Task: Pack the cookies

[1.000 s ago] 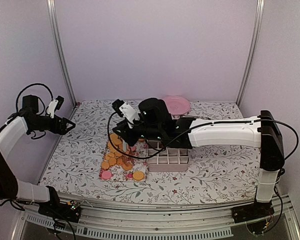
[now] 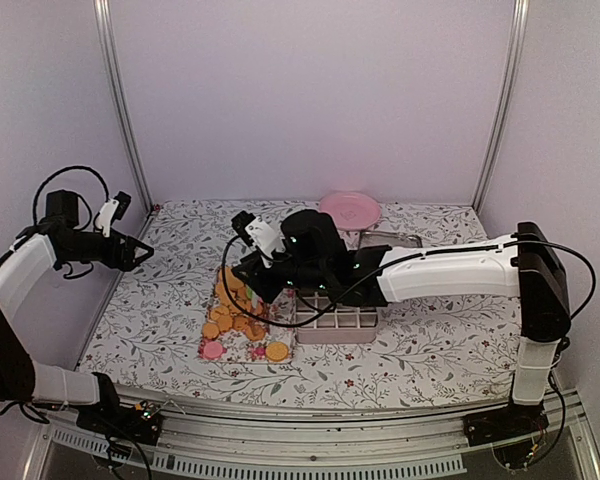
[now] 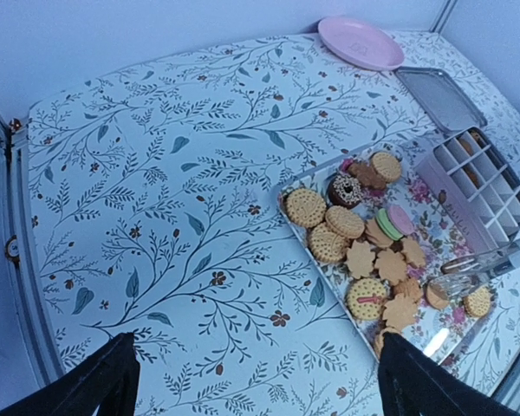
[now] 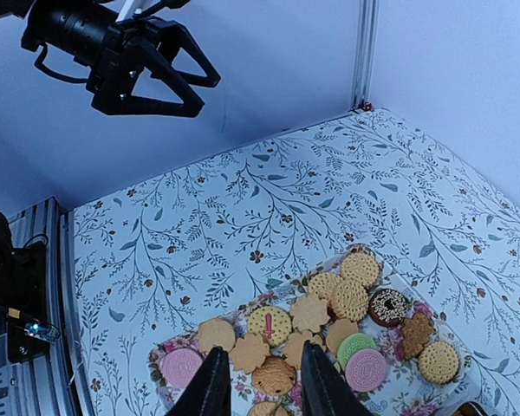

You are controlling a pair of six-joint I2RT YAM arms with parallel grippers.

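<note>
A tray of assorted cookies (image 2: 221, 326) lies left of centre, with round, flower-shaped, pink, green and ring-shaped ones (image 3: 344, 190). Beside it sits a pale compartment box (image 2: 335, 330), with cookies in some slots in the left wrist view (image 3: 494, 195). My right gripper is open above the tray, fingertips over the cookies, nothing visibly held; the top view partly hides them behind the arm. My left gripper (image 2: 132, 255) stands open and empty at the left, above the table's edge.
A pink plate (image 2: 350, 208) and an empty metal tray (image 3: 438, 95) lie at the back. The table is clear left of the cookie tray and at the right, beneath the right arm. Walls bound the back and sides.
My right gripper has shifted slightly to the right and down in the top view, still over the cookie tray. The left arm is nearly unchanged.
</note>
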